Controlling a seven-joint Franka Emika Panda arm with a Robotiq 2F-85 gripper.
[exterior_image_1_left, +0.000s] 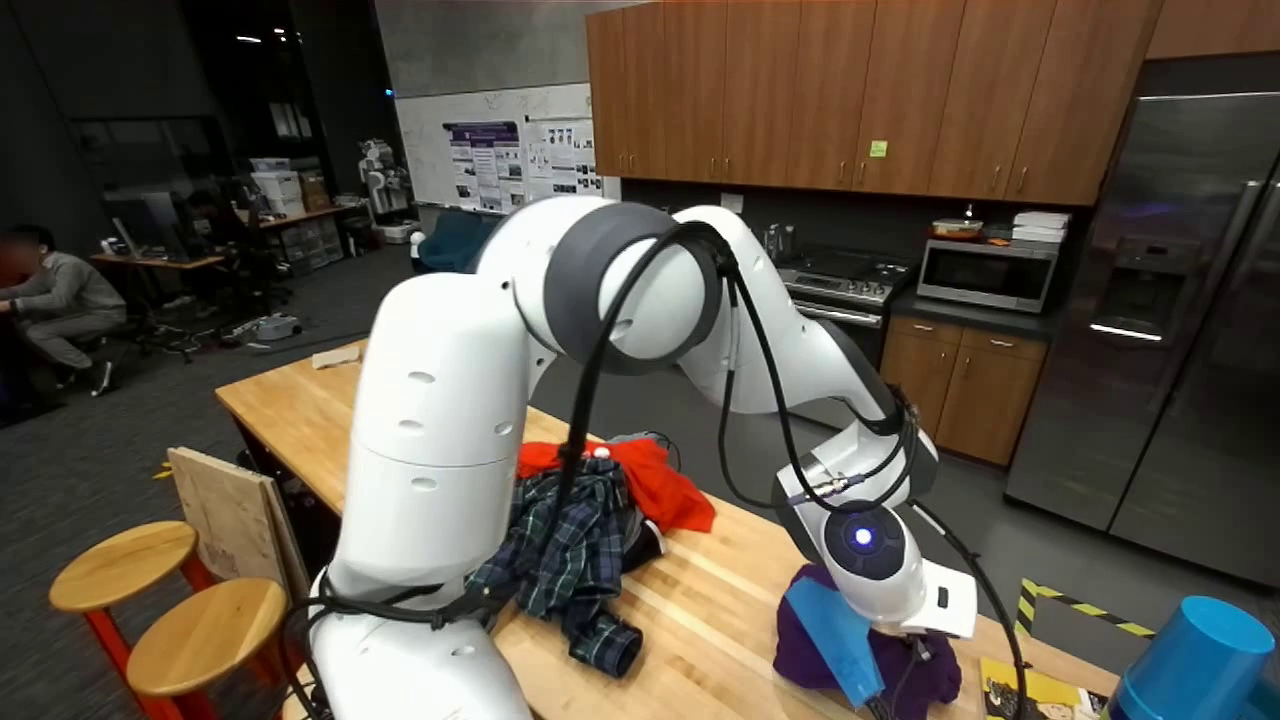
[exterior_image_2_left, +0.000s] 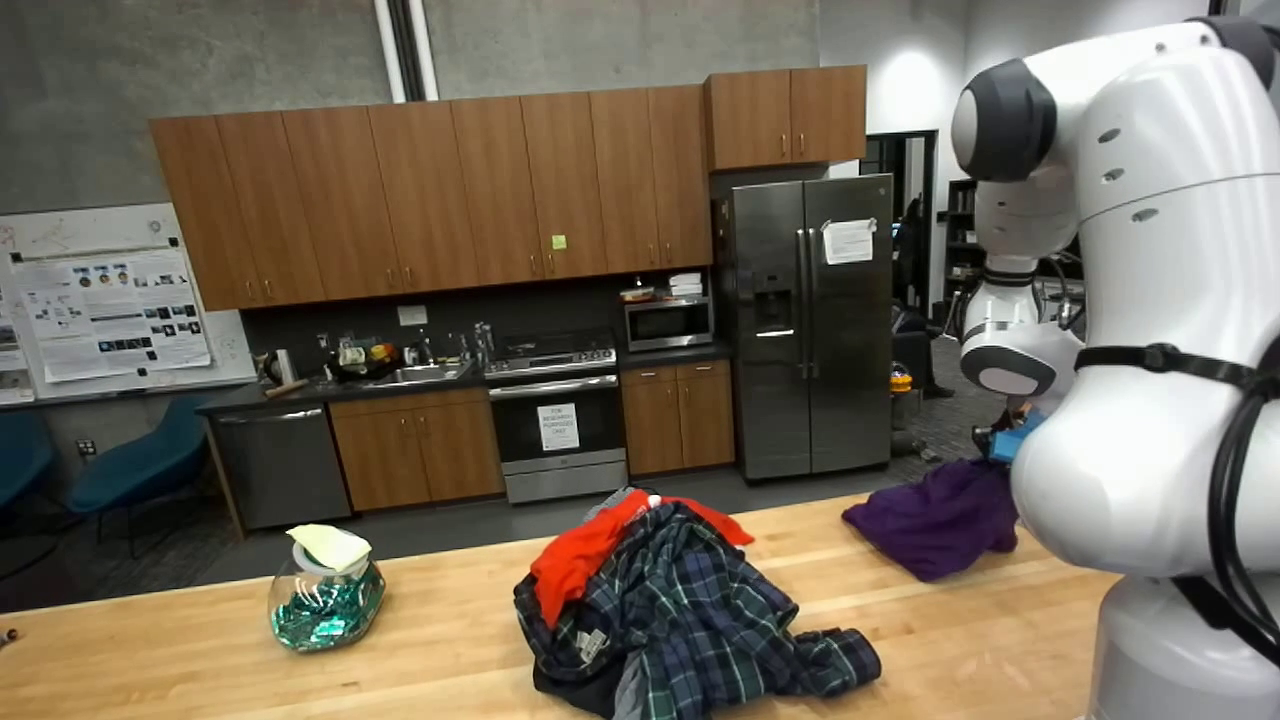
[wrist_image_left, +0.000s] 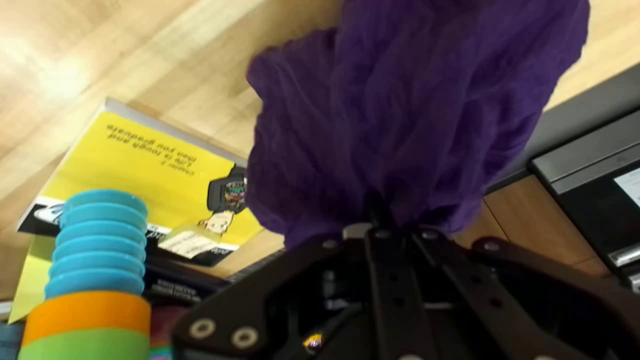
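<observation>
A crumpled purple cloth (wrist_image_left: 396, 114) fills the upper middle of the wrist view. My gripper is shut, its fingertips in the cloth where the folds draw together. In exterior view 2 the purple cloth (exterior_image_2_left: 930, 518) rises toward the gripper at the right, its lower part at the tabletop. Exterior view 1 shows the purple cloth (exterior_image_1_left: 801, 642) beneath and around the wrist, with a blue flap (exterior_image_1_left: 834, 638) on the arm in front of it. The fingertips are hidden there.
A plaid shirt (exterior_image_2_left: 720, 612) and red cloth (exterior_image_2_left: 576, 558) lie heaped mid-table. A glass bowl (exterior_image_2_left: 324, 606) stands farther left. Beside the purple cloth are a yellow book (wrist_image_left: 150, 168) and stacked blue cups (wrist_image_left: 102, 240). Bare wood (exterior_image_1_left: 708, 600) separates the cloth piles.
</observation>
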